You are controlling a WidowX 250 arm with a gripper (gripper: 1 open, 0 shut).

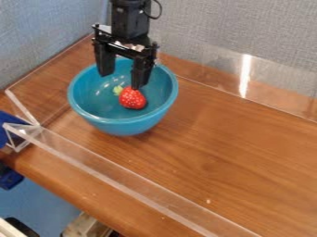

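A light blue bowl (117, 120) stands on the wooden table at the left. Inside it rests a red strawberry (133, 99) with a green top. My black gripper (122, 74) hangs over the bowl with its two fingers spread, one on each side just above the strawberry, with nothing between them.
Clear plastic edging runs along the table's front and back. Bare wood (235, 157) fills the right side. A blue object with white parts (18, 131) is at the left edge. Grey padded walls stand behind.
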